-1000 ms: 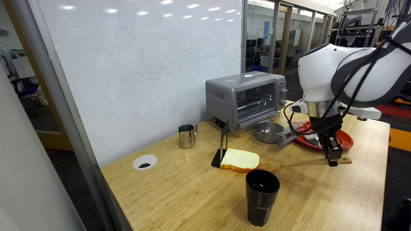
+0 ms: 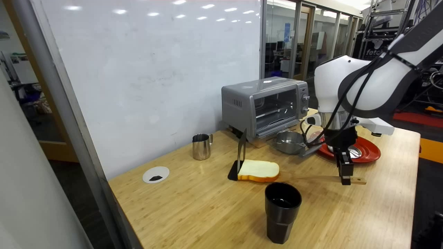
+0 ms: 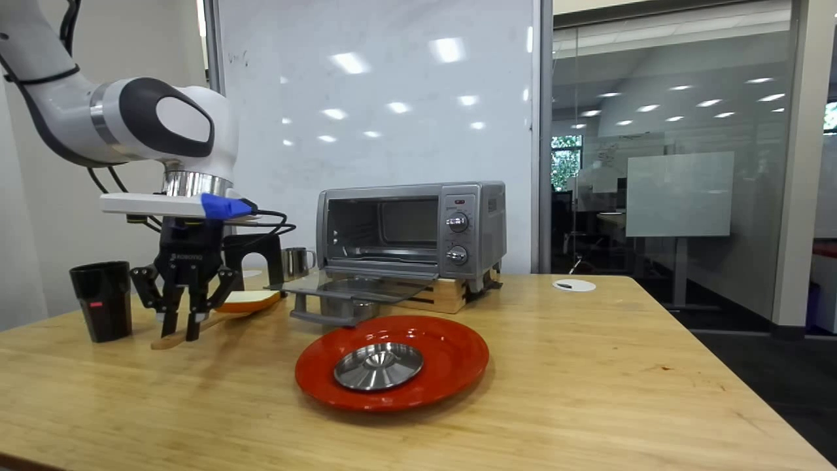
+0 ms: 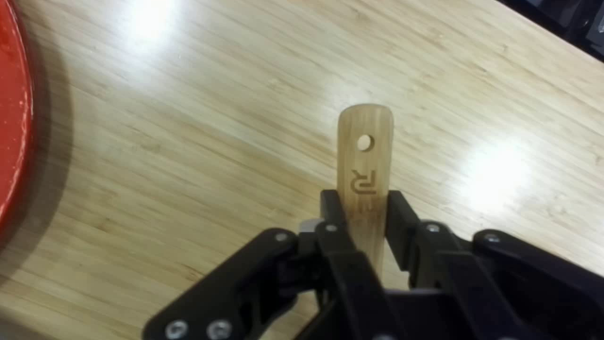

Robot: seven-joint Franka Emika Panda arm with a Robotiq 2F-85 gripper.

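My gripper (image 2: pixel 345 179) is shut on the handle of a wooden fork (image 2: pixel 358 181), low over the table. In the wrist view, the handle's end (image 4: pixel 365 127), with its hole and engraved mark, sticks out beyond the fingers. The fork's far end reaches the near edge of a bread slice (image 2: pixel 259 168), where most of its tines are out of sight; they seem to be under the slice. On its other side the bread rests against a black bookend (image 2: pixel 241 159). Seen in exterior view 2, the bread (image 3: pixel 244 301) looks slightly tilted.
A black cup (image 2: pixel 282 211) stands close to the fork, on the near side. The toaster oven (image 3: pixel 412 235) has its door down over a metal bowl (image 2: pixel 289 142). A red plate (image 3: pixel 463 353) bears a metal lid (image 3: pixel 378 366). Beside the whiteboard stands a steel pitcher (image 2: pixel 201 147).
In exterior view 1, my gripper and the fork have moved left toward the bread. The tines, in plain view before, are now mostly hidden at the bread's edge. The bread has barely shifted.
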